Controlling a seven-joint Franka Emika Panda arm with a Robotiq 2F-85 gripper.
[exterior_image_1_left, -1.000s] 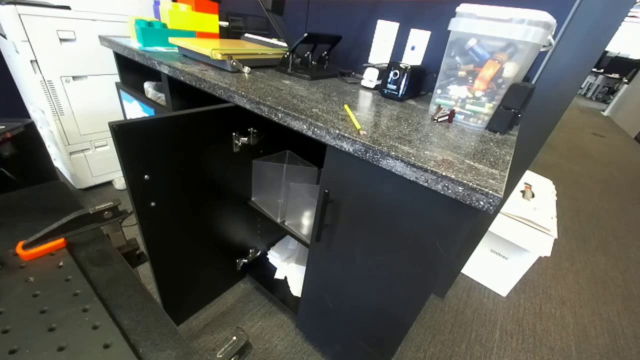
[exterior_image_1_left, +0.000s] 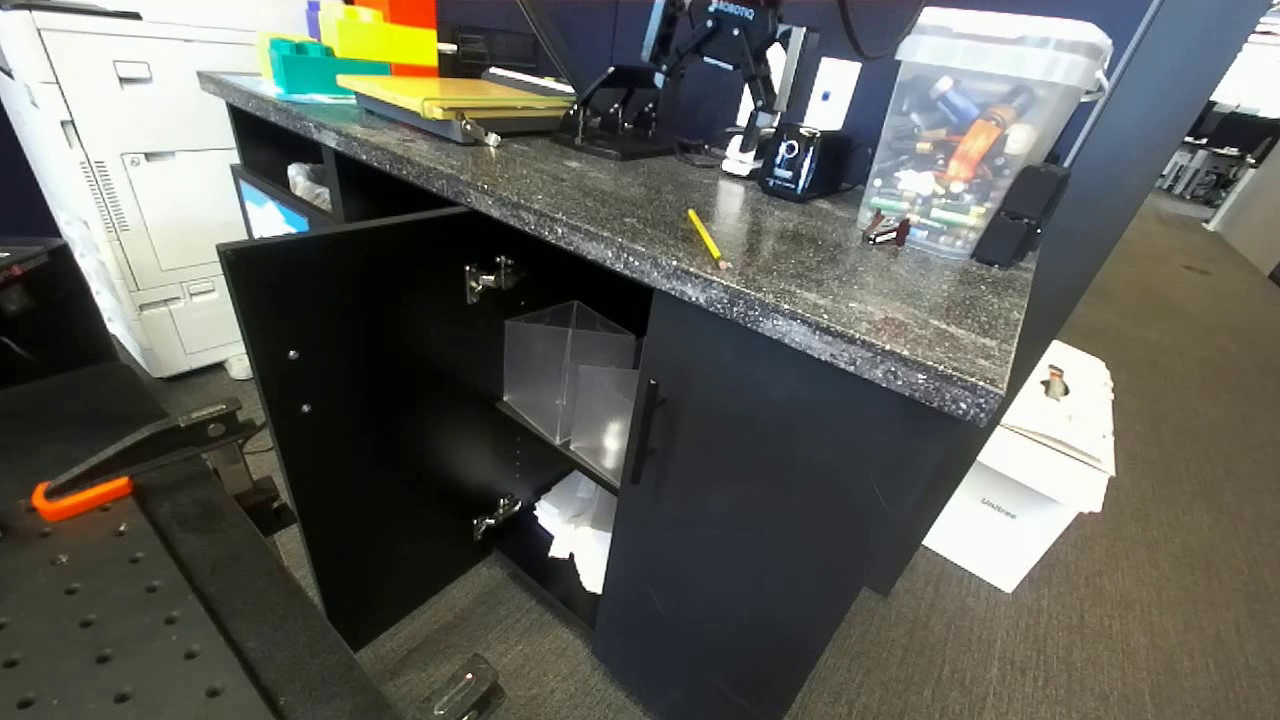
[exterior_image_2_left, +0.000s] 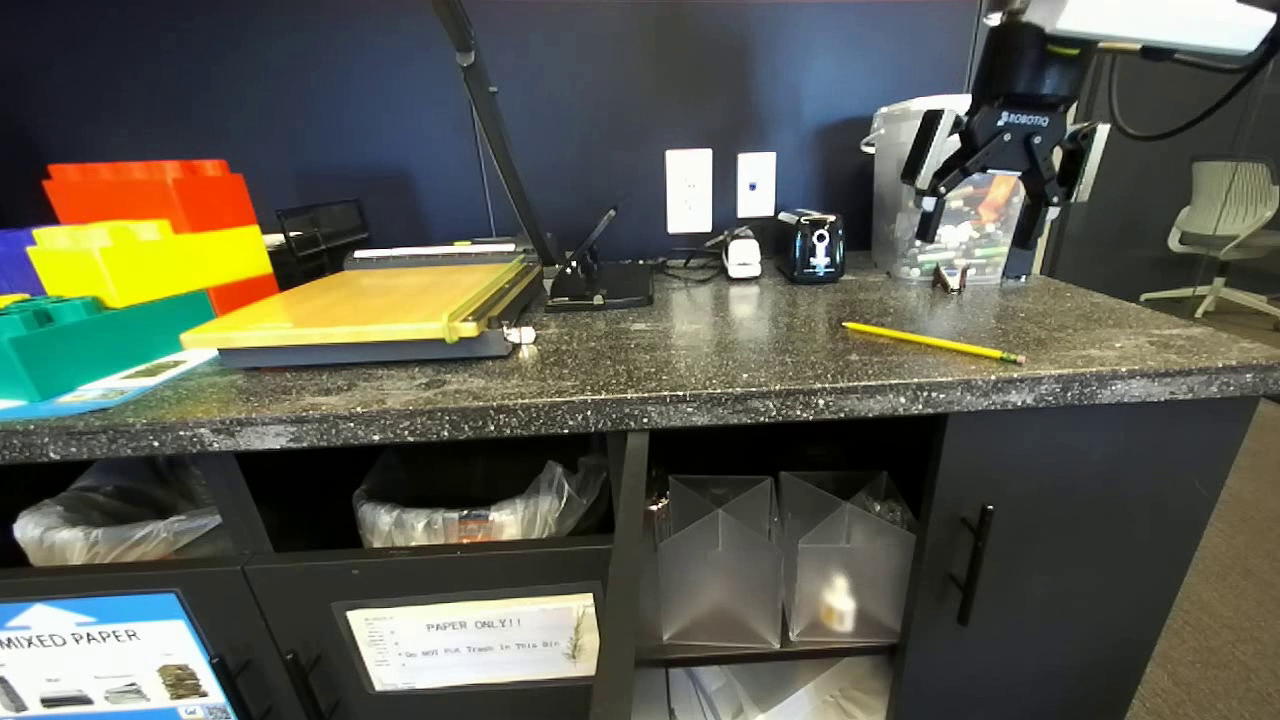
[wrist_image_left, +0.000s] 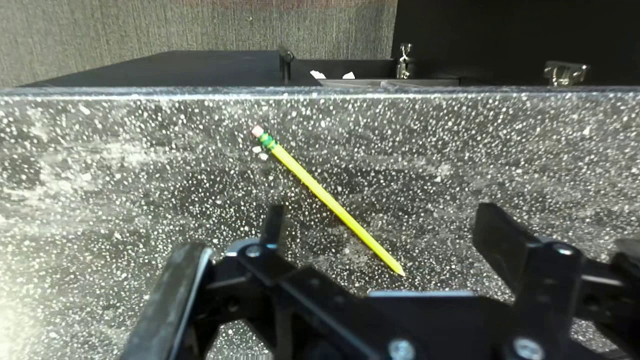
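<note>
A yellow pencil (wrist_image_left: 333, 205) lies flat on the speckled dark countertop (exterior_image_2_left: 744, 348), close to its front edge. Seen from the wrist, its pink eraser points toward that edge and its tip lies between my two fingers, lower in the picture. My gripper is open and empty, held above the counter and apart from the pencil. In the second exterior view the gripper (exterior_image_2_left: 981, 228) hangs in front of the clear bucket, fingers pointing down. The first exterior view shows the pencil (exterior_image_1_left: 708, 238) and, at its top, part of the gripper (exterior_image_1_left: 710, 108).
A clear bucket (exterior_image_2_left: 894, 192) of batteries stands at the counter's right end, with a small staple remover (exterior_image_2_left: 950, 278) before it. A black sharpener (exterior_image_2_left: 811, 246) and a yellow paper cutter (exterior_image_2_left: 372, 306) stand to the left. Below, a cabinet door (exterior_image_1_left: 372, 420) hangs open.
My gripper has come into the top of the first exterior view, over the back of the counter. The pencil and the other objects stay where they were.
</note>
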